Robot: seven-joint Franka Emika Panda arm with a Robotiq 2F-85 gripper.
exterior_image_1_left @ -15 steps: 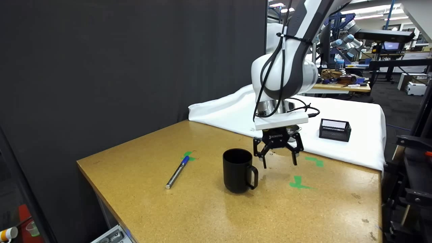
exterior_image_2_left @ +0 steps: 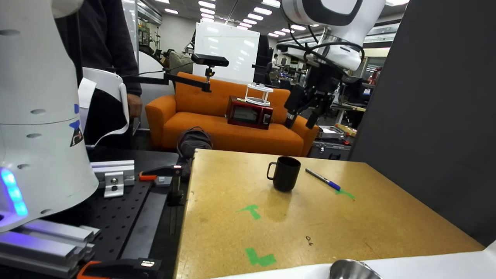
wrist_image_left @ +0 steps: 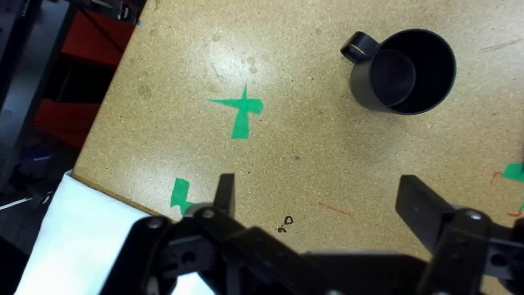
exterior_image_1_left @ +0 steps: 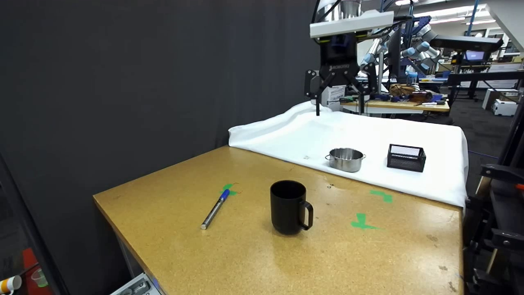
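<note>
My gripper (exterior_image_1_left: 339, 112) hangs high above the table with its two fingers wide apart and nothing between them. In the wrist view the gripper is open over bare wood, and the black mug (wrist_image_left: 377, 84) lies beyond the fingertips at upper right. Upright on the table stands that same mug (exterior_image_1_left: 280, 211), its handle pointing right in exterior view 1. To its left there lies a marker (exterior_image_1_left: 214, 210) with a blue cap. Exterior view 2 has the mug (exterior_image_2_left: 287, 174) and the marker (exterior_image_2_left: 321, 178) side by side, well below the gripper (exterior_image_2_left: 300, 124).
A metal pot (exterior_image_1_left: 345, 164) and a black mesh basket (exterior_image_1_left: 405, 166) rest on the white cloth (exterior_image_1_left: 304, 140) behind the wooden table (exterior_image_1_left: 162, 196). Green tape marks (exterior_image_1_left: 362, 222) dot the tabletop. A dark partition (exterior_image_1_left: 147, 88) borders one side. The table's front is clear.
My gripper has risen well up from beside the mug, still open and empty. The pot, earlier mostly hidden behind it, now shows fully. Mug and marker have not moved.
</note>
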